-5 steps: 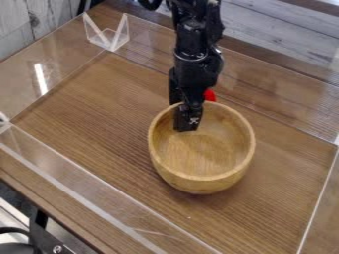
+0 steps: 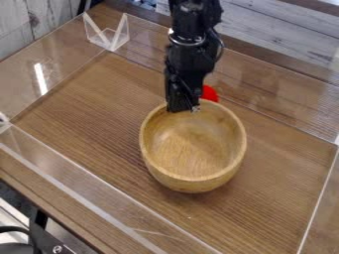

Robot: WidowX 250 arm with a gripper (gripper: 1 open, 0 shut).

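Note:
A large wooden bowl (image 2: 193, 159) sits in the middle of the wooden table (image 2: 73, 129). My black gripper (image 2: 183, 98) is at the bowl's far left rim, shut on it as far as shows; the fingertips are small and partly dark against the arm. A small red object (image 2: 209, 93) lies just behind the bowl, right of the gripper, partly hidden.
A clear plastic piece stands at the back left, another at the left edge. A dark round shape shows at the bottom left corner. The table is free to the left and right of the bowl.
My gripper and the bowl have moved left by a short way, and the gripper sits a little higher in the view. More of the red object's surroundings show.

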